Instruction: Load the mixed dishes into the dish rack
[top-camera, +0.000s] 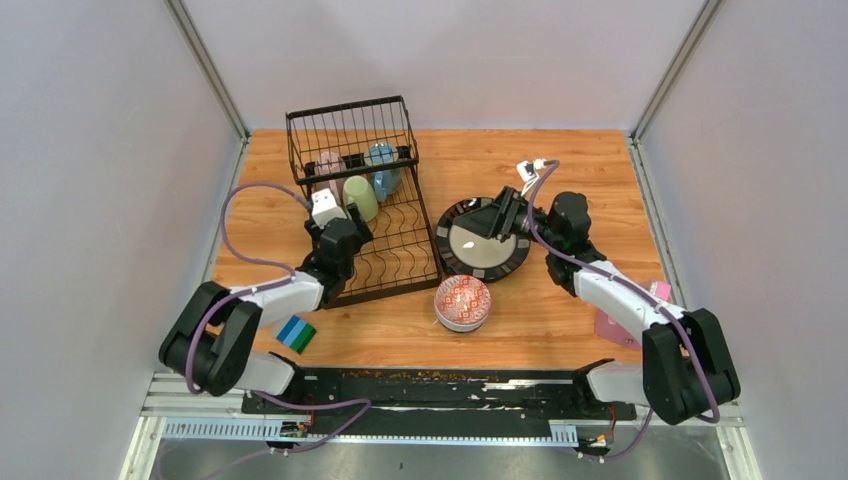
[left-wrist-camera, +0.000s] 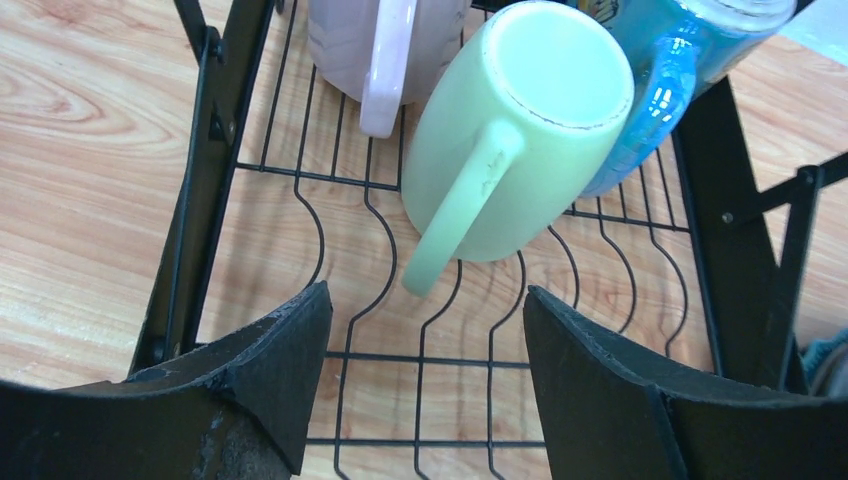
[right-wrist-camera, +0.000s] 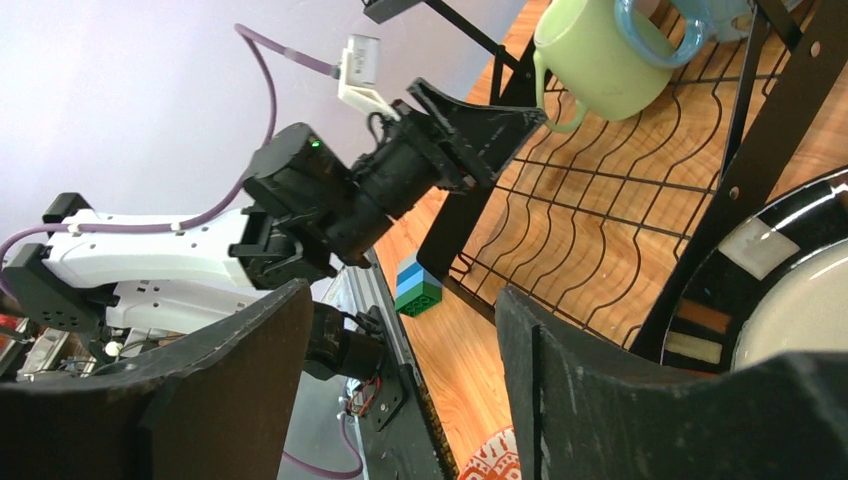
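Note:
A green mug (left-wrist-camera: 535, 130) leans in the wire dish rack (top-camera: 400, 280), between a lilac mug (left-wrist-camera: 345, 40) and a blue mug (top-camera: 386, 178). My left gripper is open just in front of the green mug's handle, nothing between its fingers. A black-rimmed plate (top-camera: 482, 262) lies right of the rack, with a patterned bowl (top-camera: 462, 298) in front of it, apparently stacked on white dishes. My right gripper hangs open above the plate's left part, empty.
A blue-green block (top-camera: 295, 333) lies at the rack's front left, and a pink object lies at the right edge, partly behind the right arm. The back right of the table is clear.

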